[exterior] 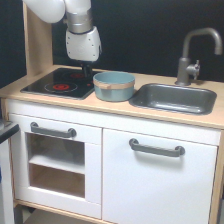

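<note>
The gripper hangs over the back of the black stovetop, below the white arm. It is small and dark against the backdrop, so whether it is open or shut is unclear. A teal pot stands on the wooden counter to the right of the stovetop, just in front of and right of the gripper.
A steel sink with a tap fills the right of the counter. Below are a white oven with a window and a white cabinet door. A dark wall stands behind.
</note>
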